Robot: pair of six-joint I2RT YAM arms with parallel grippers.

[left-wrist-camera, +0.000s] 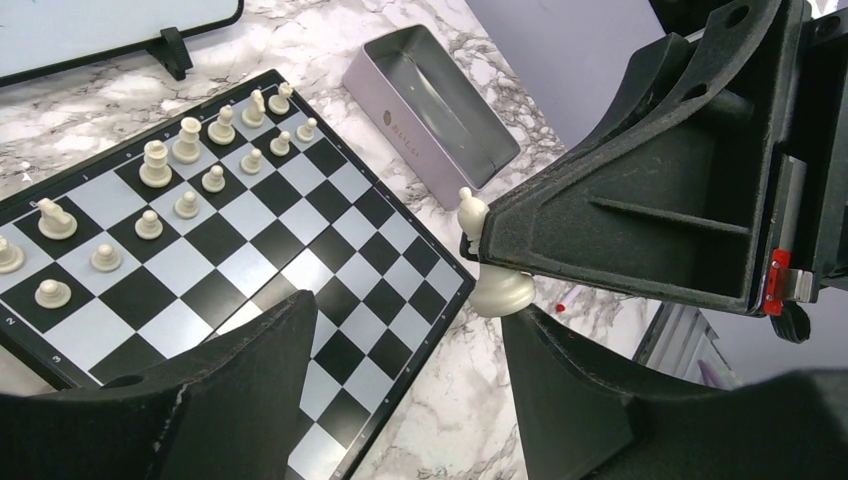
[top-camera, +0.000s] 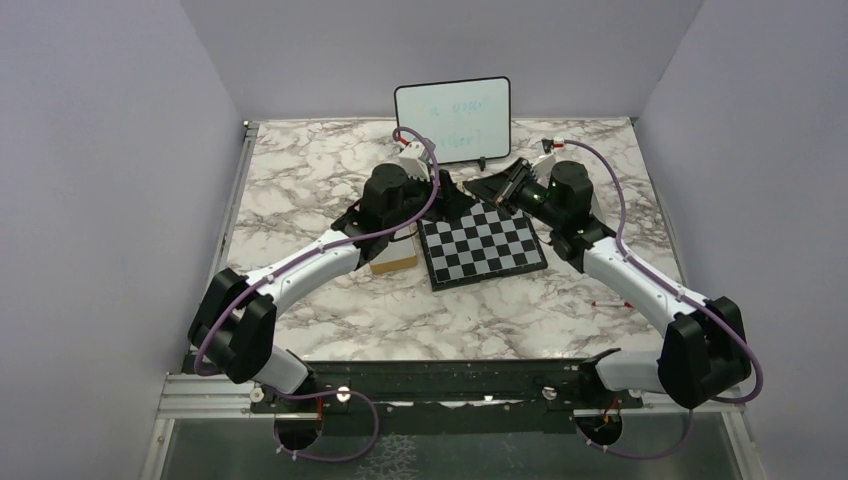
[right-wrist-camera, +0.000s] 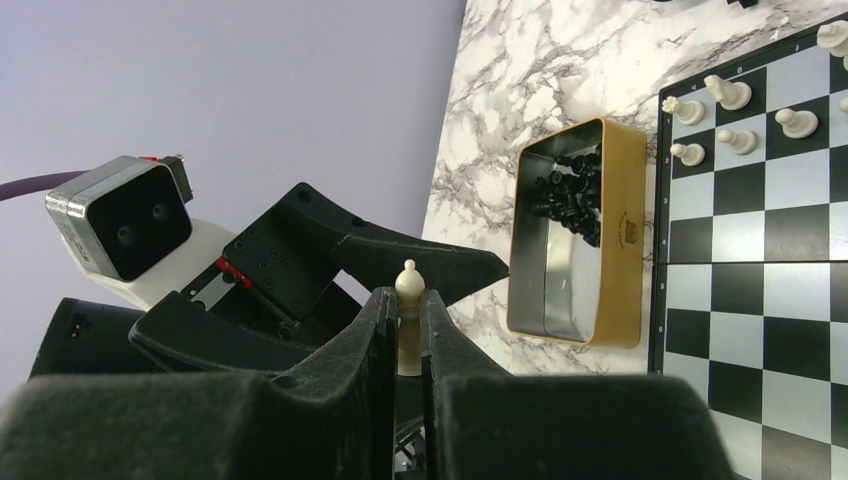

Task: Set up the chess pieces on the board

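Observation:
My two grippers meet high over the chessboard [top-camera: 480, 245]. My right gripper is shut on a white chess piece, held upright, also seen beside the right gripper's tips in the left wrist view [left-wrist-camera: 500, 290]. My left gripper has its fingers apart near that piece's base, with nothing clearly between them. White pieces stand in two rows along the board's far side, among them a rook [left-wrist-camera: 155, 165] and a pawn [left-wrist-camera: 105, 258].
A gold-sided tin [right-wrist-camera: 620, 280] of black pieces lies left of the board. An empty pink tin [left-wrist-camera: 410, 150] lies to its right. A whiteboard [top-camera: 452, 115] stands at the back. The board's near half is clear.

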